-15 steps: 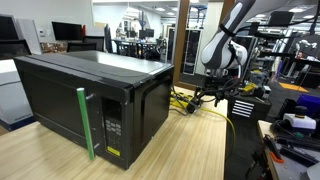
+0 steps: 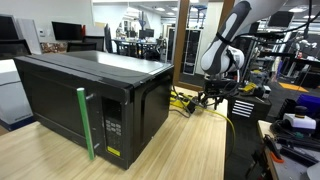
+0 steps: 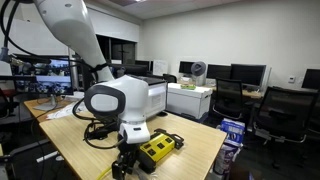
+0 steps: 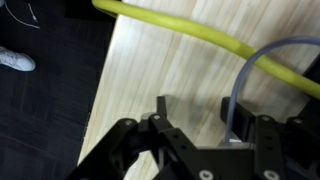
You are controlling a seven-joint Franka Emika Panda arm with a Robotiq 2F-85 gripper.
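Observation:
In the wrist view my gripper has its fingers apart, with bare wood showing between them. A yellow cord [image 4: 190, 27] crosses the table ahead of the fingertips. Close by the right finger [image 4: 226, 106] a grey cable [image 4: 237, 88] curves across the view; I cannot tell whether they touch. In exterior view 1 the gripper [image 2: 206, 101] is low at the far end of the table, near the yellow cord [image 2: 226, 119]. The second exterior view has a yellow-and-black object [image 3: 158, 147] at the table end beside the arm, which hides part of it.
A large black microwave [image 2: 62, 98] with a green strip [image 2: 86, 124] on its front takes up much of the table. The wooden tabletop [image 2: 190, 145] in front is clear. Office chairs [image 3: 283, 115] stand beyond the table.
The arm at the far table end has shifted slightly, its upper part a little downward. The microwave and yellow cord look unmoved.

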